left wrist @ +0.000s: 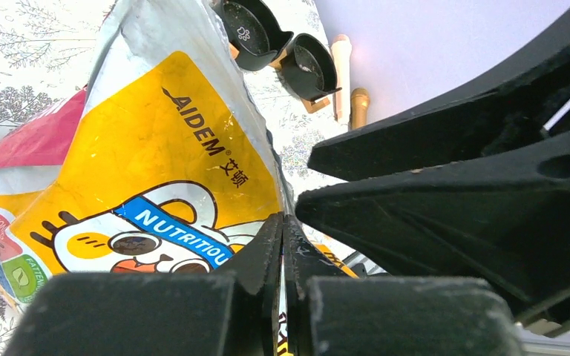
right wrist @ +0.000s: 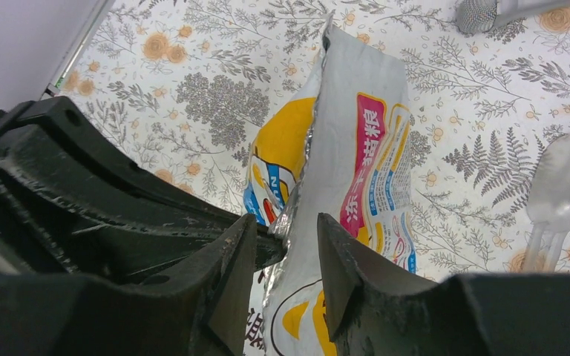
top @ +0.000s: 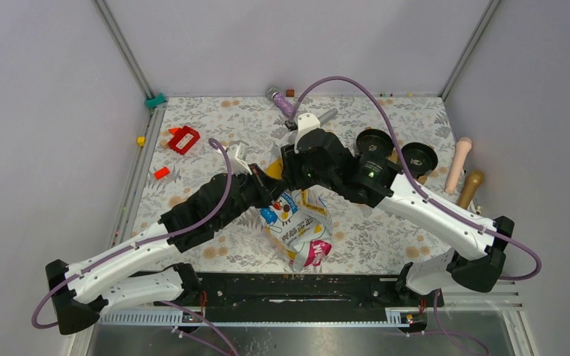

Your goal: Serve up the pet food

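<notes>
A pet food bag with a yellow, white and blue print stands in the middle of the table, its upper part hidden from above by both arms. My left gripper is shut on the bag's thin silver edge, which bunches at its fingertips in the right wrist view. From the other side comes my right gripper, part open close to that edge. The silver side of the bag shows between and beyond its fingers, and firm contact cannot be made out. Two black bowls rest at the right.
A clear scoop lies beyond the bag. Near the back is a purple tube; a red box and red block lie at left. Wooden handles line the right edge. The front right table is clear.
</notes>
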